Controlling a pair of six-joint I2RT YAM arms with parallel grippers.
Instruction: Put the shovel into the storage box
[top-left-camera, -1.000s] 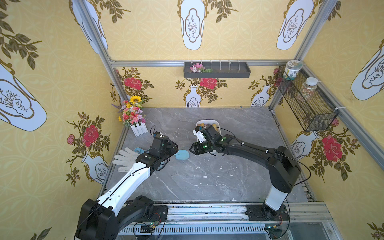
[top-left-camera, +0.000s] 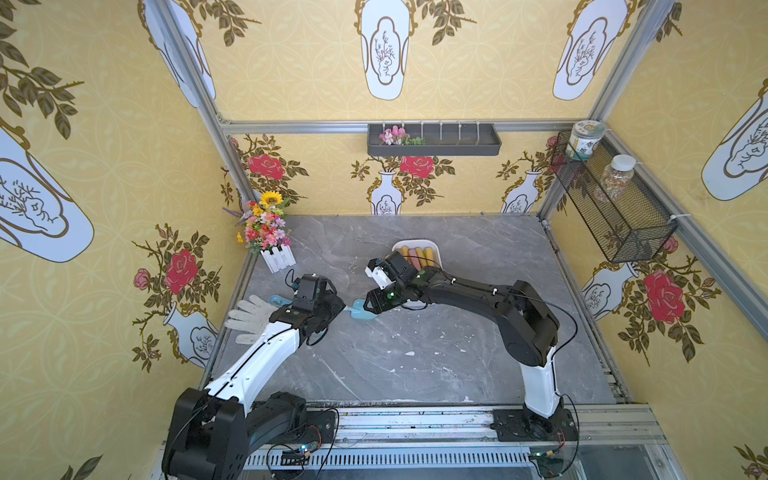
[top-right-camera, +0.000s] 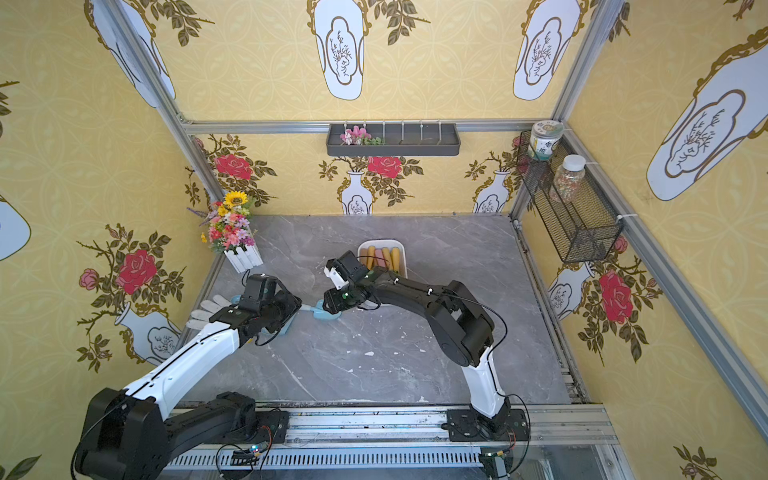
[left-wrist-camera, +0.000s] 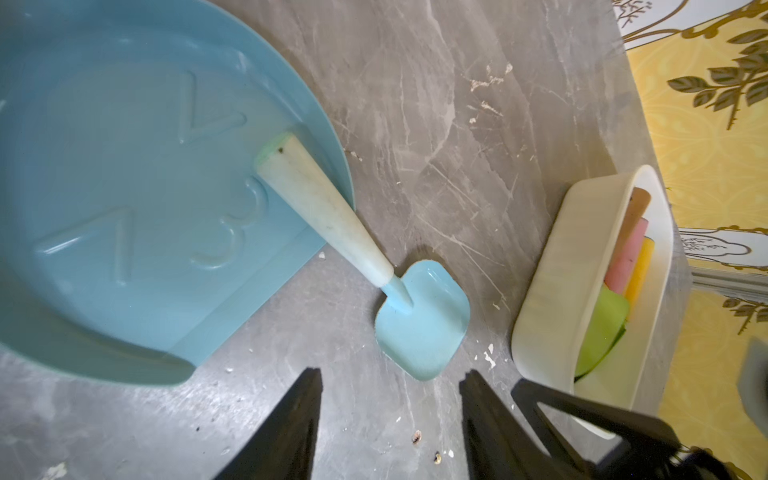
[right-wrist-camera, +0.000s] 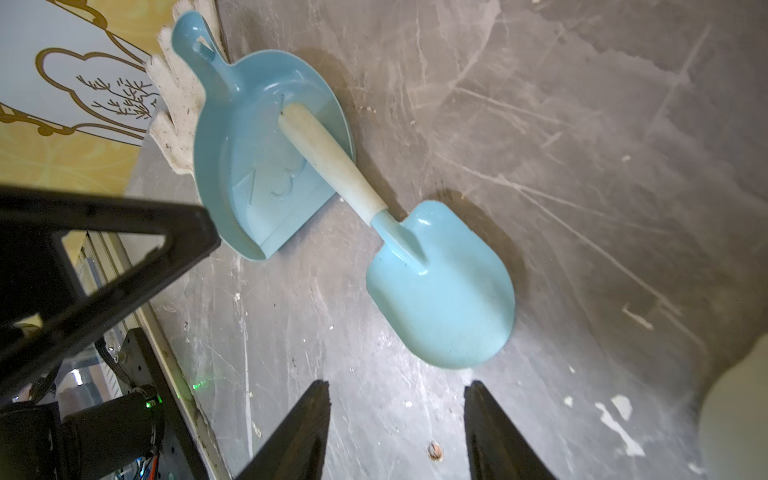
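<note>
The light blue shovel (right-wrist-camera: 448, 304) with white handle (right-wrist-camera: 328, 160) lies with its blade on the table and its handle over a blue dustpan (left-wrist-camera: 120, 184). My left gripper stands open with nothing between its fingers, above the table near dustpan and shovel. My right gripper hangs over the shovel's blade end, its fingers apart and empty. A white oblong box (left-wrist-camera: 560, 272) holding colourful items sits behind my right arm; whether it is the storage box, I cannot tell.
A white glove (top-left-camera: 248, 320) lies at the left, with a flower pot (top-left-camera: 278, 256) behind it. A wire basket (top-left-camera: 608, 200) with jars hangs on the right wall. The table's front and right areas are mostly clear.
My right gripper has moved left to over the shovel's blade. My left arm shifted slightly. The shovel lies where it was.
</note>
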